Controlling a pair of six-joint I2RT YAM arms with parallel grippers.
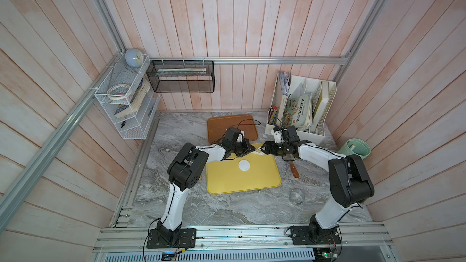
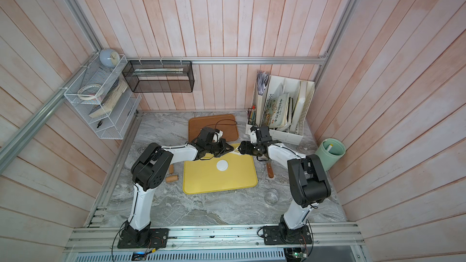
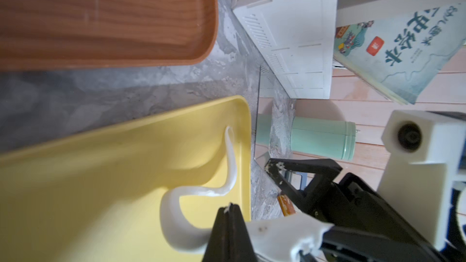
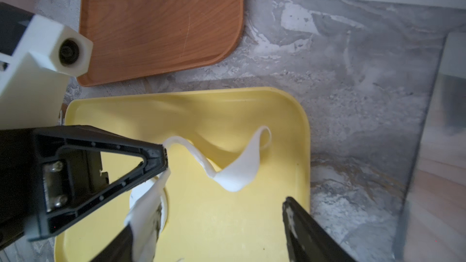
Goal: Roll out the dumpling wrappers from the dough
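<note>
A soft white strip of dough (image 4: 237,169) lies curved over the far right of the yellow tray (image 1: 242,184), and its near end rises against one finger of my right gripper. That gripper is open, its other finger clear. My left gripper is shut at the strip, which shows on both sides of its fingertips; whether dough is pinched between them I cannot tell. The left wrist view shows the dough reaching from these tips to the right gripper. A flat round white wrapper (image 1: 243,165) rests alone near the tray's middle.
Behind stands a brown tray (image 1: 228,121). A rolling pin (image 2: 171,178) lies left of the yellow tray; a wooden-handled tool (image 1: 294,169) and a glass bowl (image 1: 296,195) are at its right. A white file box (image 1: 301,133) stands back right. The front of the tray is bare.
</note>
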